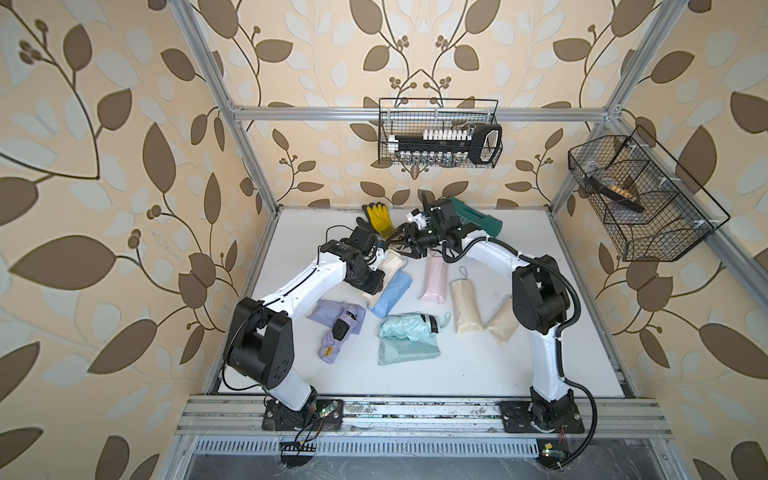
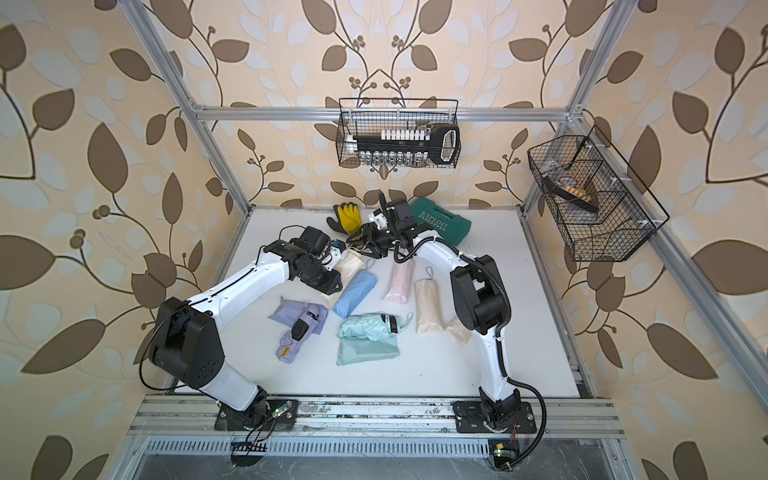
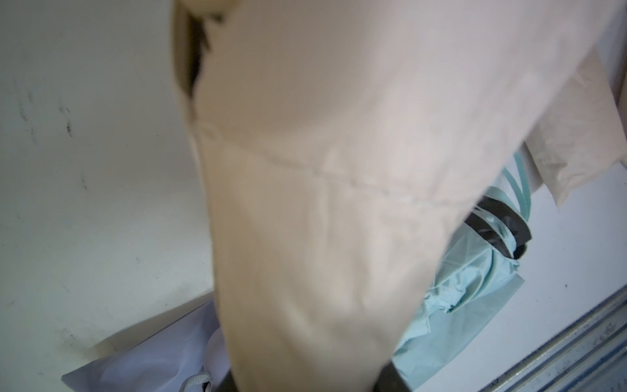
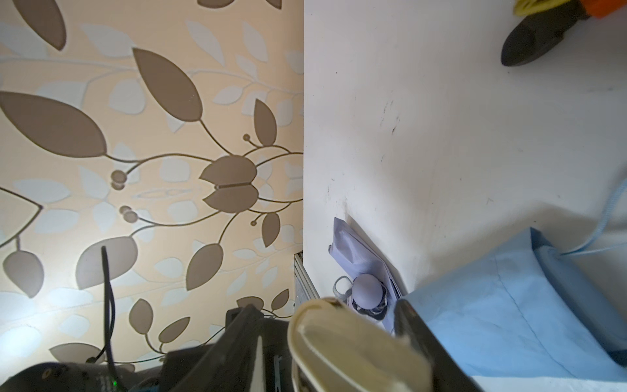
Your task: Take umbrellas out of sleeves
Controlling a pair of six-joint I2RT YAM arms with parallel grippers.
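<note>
A beige sleeved umbrella [image 3: 326,215] fills the left wrist view, with my left gripper shut on its lower end. Its upper end, a pale rim [image 4: 346,339], is between the fingers of my open right gripper; in the top views both grippers meet over the left-centre table. A blue sleeved umbrella [image 1: 392,294] lies below them, a pink one [image 1: 436,280] to its right, two beige ones [image 1: 465,308] further right. A lavender umbrella on its sleeve [image 1: 340,336] and a mint one [image 1: 408,332] lie at the front.
Yellow-black gloves [image 2: 347,216] and a green case [image 2: 440,220] lie at the back of the white table [image 2: 536,336]. Wire baskets [image 1: 440,140] hang on the rear and right frame. The table's left back and far right are fairly clear.
</note>
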